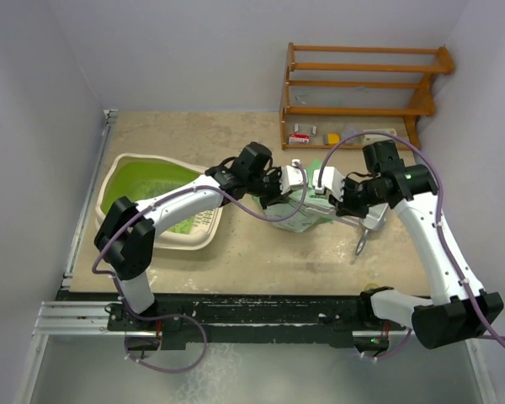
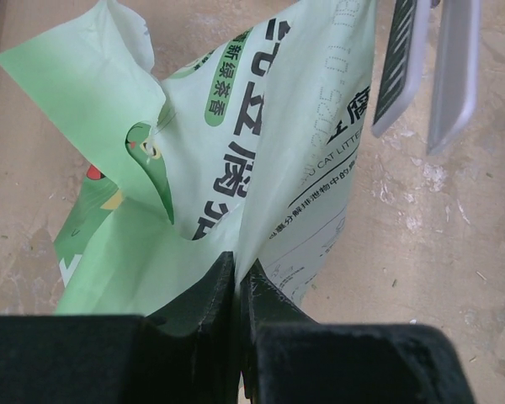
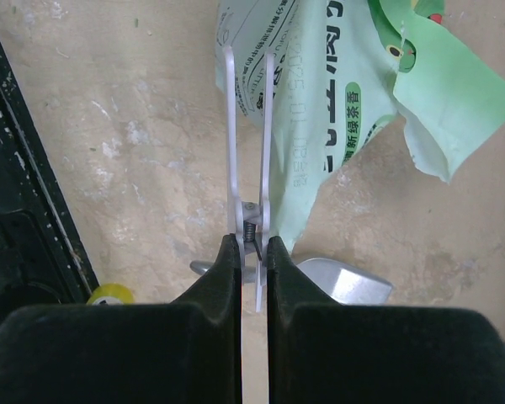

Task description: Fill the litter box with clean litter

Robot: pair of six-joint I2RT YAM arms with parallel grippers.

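A pale green litter bag (image 2: pixel 295 151) with printed Chinese text lies crumpled between the grippers. My left gripper is shut on a pinched fold of it. My right gripper is shut on a white bag-sealing clip, whose long parts point over the bag; in the left wrist view they are beside the bag's upper right. The green litter box (image 1: pixel 136 185) with a cream rim sits at the left of the table.
A metal scoop (image 3: pixel 341 282) lies right of the bag. A wooden rack (image 1: pixel 362 109) with small items stands at the back. The table's front edge has a dark rail.
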